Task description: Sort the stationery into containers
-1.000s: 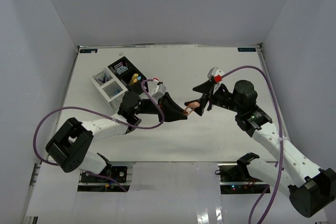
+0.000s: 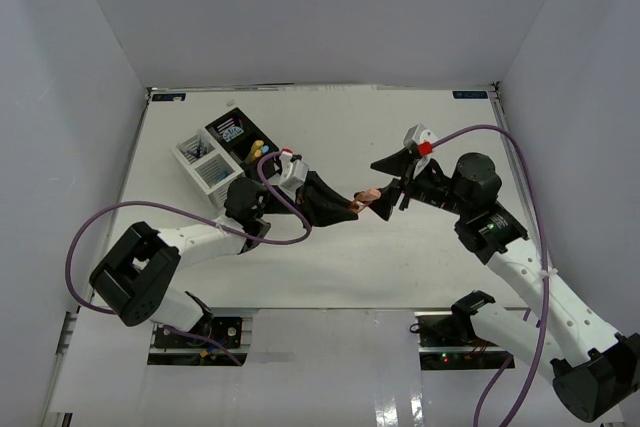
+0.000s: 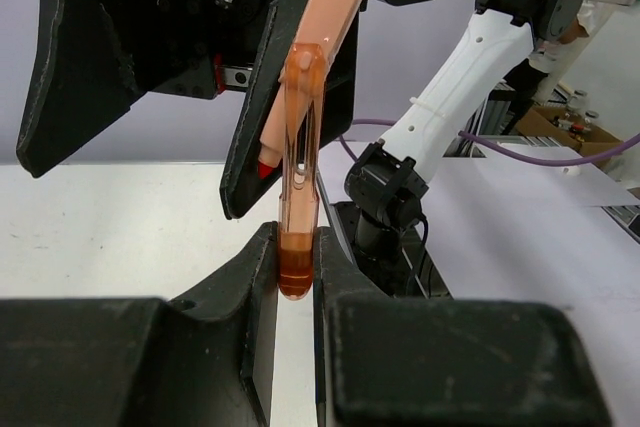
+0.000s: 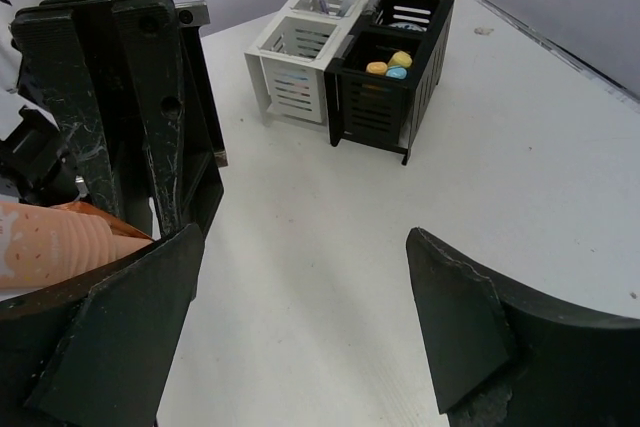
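Observation:
A translucent orange-pink pen-like item (image 3: 298,197) stands upright at my left gripper's (image 3: 296,257) fingertips, which are closed around its lower end. In the top view it is at the table's centre, between both grippers. My right gripper stands open beside it; the pink barrel (image 4: 55,247) shows by one of its fingers, with clear space between the two. A white slotted container (image 2: 208,172) and a black container (image 2: 262,140) stand joined at the back left, holding several small items.
The white table (image 2: 320,122) is otherwise clear at the back and in front of the grippers. Walls border it at the back and sides. Purple cables loop along both arms.
My right gripper has shifted slightly right, and its arm with it. My left gripper has risen very slightly in the top view, the pink item still at its fingertips.

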